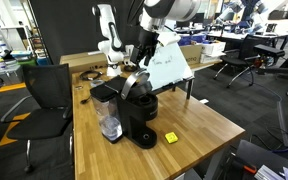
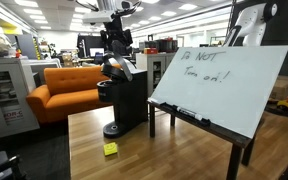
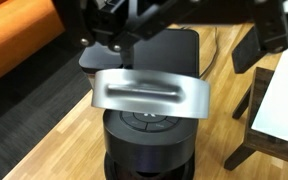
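A black pod-style coffee machine (image 1: 137, 122) stands on the wooden table, with a clear water tank (image 1: 109, 122) at its side. Its curved silver handle (image 3: 152, 93) is raised at the top front and spans the middle of the wrist view. Just above the handle is my gripper, its dark fingers spread apart at the top of that view. No object shows between them, and the handle lies below and in front. In exterior view 2 the silver handle (image 2: 125, 70) tilts up from the machine's head, close under the arm.
A small yellow block (image 1: 171, 137) lies on the table in front of the machine. Beside the machine, a whiteboard (image 2: 219, 85) with handwriting stands on a dark stand. Bare tabletop (image 2: 174, 155) stretches across the front. An orange sofa (image 2: 74, 95) is behind.
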